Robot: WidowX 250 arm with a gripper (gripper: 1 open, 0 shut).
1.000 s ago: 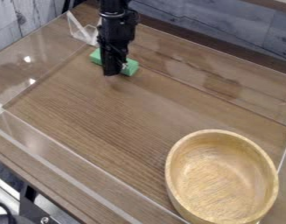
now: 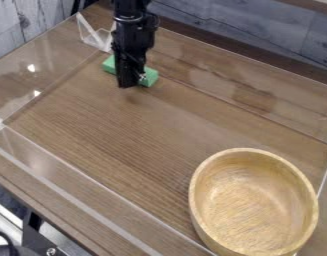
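The black gripper (image 2: 132,76) reaches down from the top of the view onto a green block (image 2: 144,76) near the back left of the wooden table. Its fingers are over and around the block, which is partly hidden by them. Whether they are closed on it is too small and dark to tell.
A large light wooden bowl (image 2: 253,200) sits at the front right. The middle and left of the table (image 2: 112,150) are otherwise clear. Grey panels border the table at the back, and a pale clear object (image 2: 98,35) is at the back left, beside the arm.
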